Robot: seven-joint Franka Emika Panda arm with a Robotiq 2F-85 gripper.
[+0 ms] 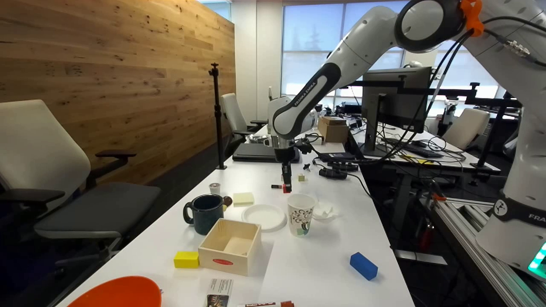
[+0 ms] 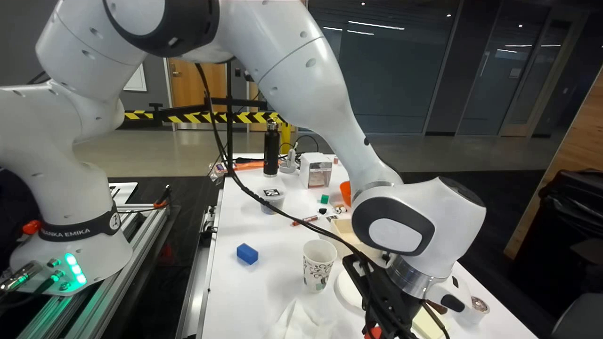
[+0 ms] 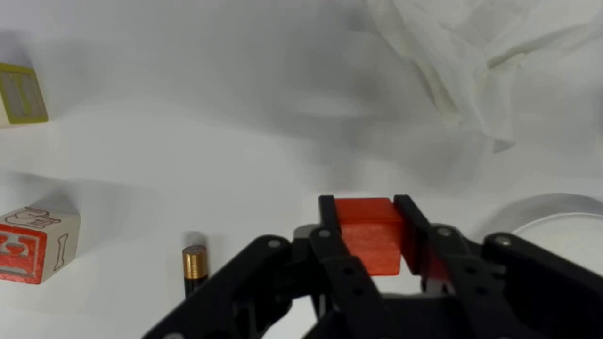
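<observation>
A red block (image 3: 371, 236) is pinched between the two black fingers of my gripper in the wrist view. In exterior view 1 the gripper (image 1: 287, 189) points straight down, low over the white table beyond the plate, and a bit of red shows beside its tips. Whether the block touches the table cannot be told. A black and copper battery (image 3: 195, 265) lies left of the gripper in the wrist view. In exterior view 2 the arm hides most of the gripper, with a patch of the red block (image 2: 373, 333) at the bottom edge.
A patterned paper cup (image 1: 300, 215), a white plate (image 1: 264, 217) and crumpled tissue (image 3: 480, 62) are close by. Two letter blocks stand left in the wrist view, one with a red face (image 3: 21, 254). An open wooden box (image 1: 230, 245), a dark mug (image 1: 205, 212) and a blue block (image 1: 364, 265) stand nearer exterior camera 1.
</observation>
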